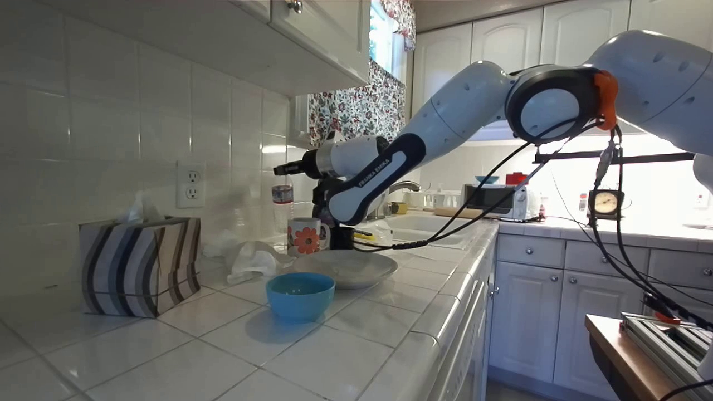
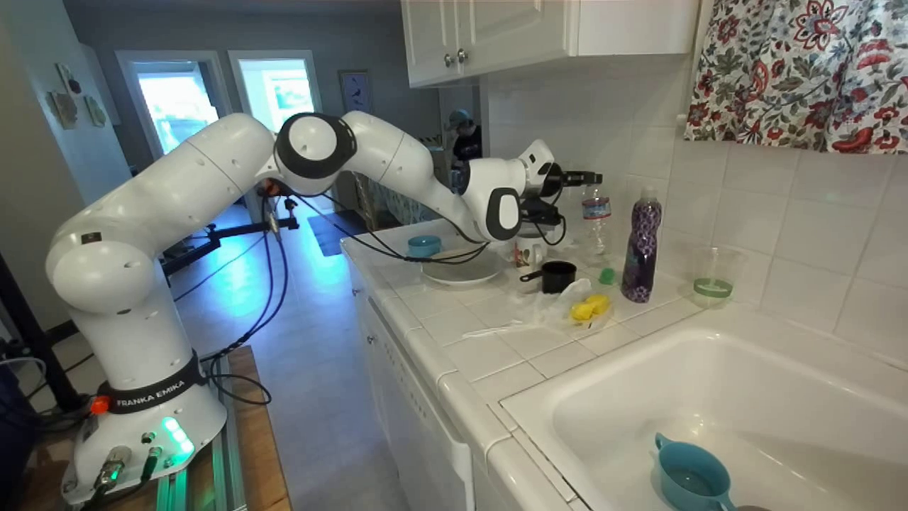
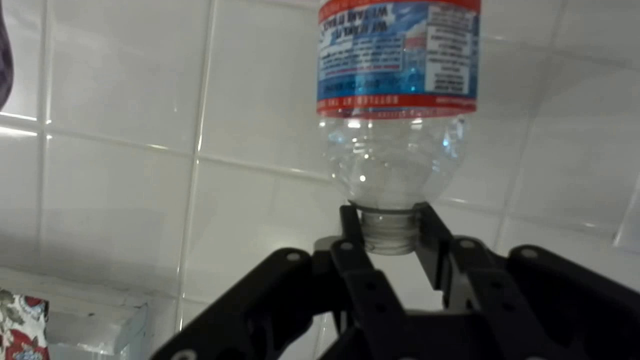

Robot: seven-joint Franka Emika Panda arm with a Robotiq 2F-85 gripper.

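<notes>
A clear plastic bottle (image 3: 396, 66) with a blue and red label is in the wrist view, and my gripper is shut on its neck, one finger on each side. No cap shows on the neck. In exterior view 1 the bottle (image 1: 282, 200) is upright close to the tiled wall, below my gripper (image 1: 281, 171). Exterior view 2 has the bottle (image 2: 596, 217) under the gripper (image 2: 596, 179), to the right of the mug. Whether its base touches the counter is hard to tell, since the mug and clutter hide it.
Around it stand a flowered mug (image 1: 306, 236), a black pot (image 2: 558, 276), a purple soap bottle (image 2: 642, 247) and a plastic cup (image 2: 715, 277). Nearer the counter's front are a plate (image 1: 367, 270) and a blue bowl (image 1: 301, 294). A striped tissue box (image 1: 140, 267) is by the wall.
</notes>
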